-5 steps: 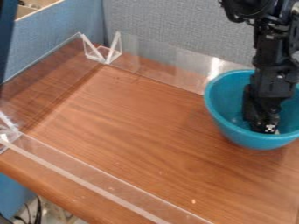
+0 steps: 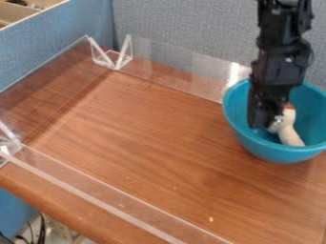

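My black gripper (image 2: pixel 264 116) reaches down from the top right into a teal bowl (image 2: pixel 245 138), its fingertips at the bowl's left-middle interior. A pale, whitish object (image 2: pixel 289 133) lies in the bowl just right of the fingertips, upright along the bowl's inner slope or leaning; I cannot tell which. Whether anything is between the fingers is hard to make out, and the fingers look close together.
The wooden table (image 2: pixel 140 152) is clear left of the bowl. Clear plastic walls with white corner brackets (image 2: pixel 112 59) edge it at the back and left. Blue and grey padded panels stand behind.
My gripper has moved up and to the left within the bowl, uncovering the pale object that was mostly hidden beneath it. The bowl has not visibly moved.
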